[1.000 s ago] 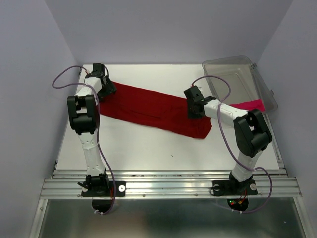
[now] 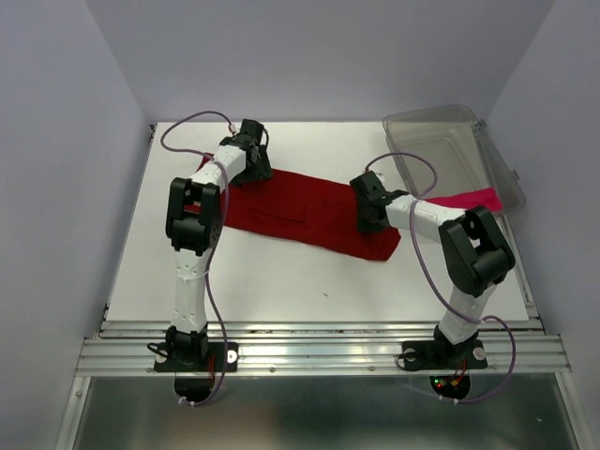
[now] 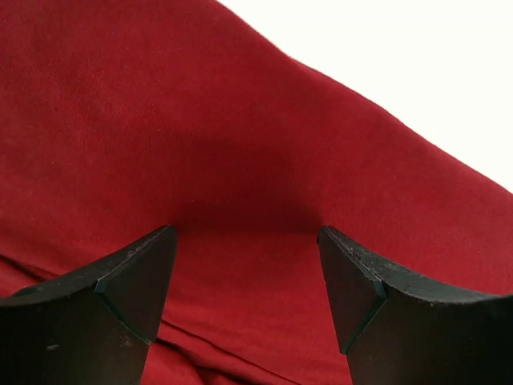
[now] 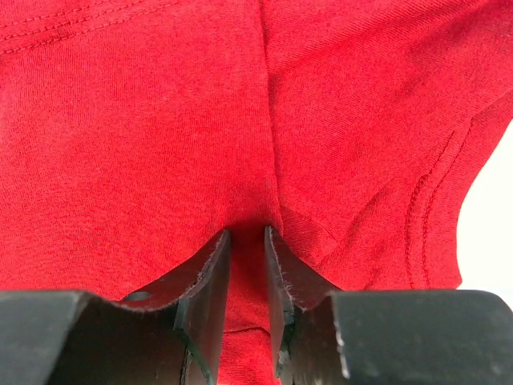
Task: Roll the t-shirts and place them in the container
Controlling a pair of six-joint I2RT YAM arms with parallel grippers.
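A dark red t-shirt (image 2: pixel 291 209) lies folded into a long strip, running from the left of the table to right of its middle. Over its left part hovers my left gripper (image 2: pixel 258 173); in the left wrist view its fingers (image 3: pixel 136 277) stand wide apart above smooth cloth, holding nothing. At the strip's right end is my right gripper (image 2: pixel 367 223). In the right wrist view its fingertips (image 4: pixel 218 245) have a narrow gap between them, close over a fold line near a stitched hem (image 4: pixel 425 208). Whether they touch the cloth I cannot tell.
A clear plastic bin (image 2: pixel 441 145) stands at the back right, with a bright pink cloth (image 2: pixel 473 199) at its front edge. White table surface (image 2: pixel 281 286) is bare in front of the strip.
My left gripper has moved right along the strip, away from its left end, after rising from there. My right gripper has stayed near the strip's right end, shifting only slightly.
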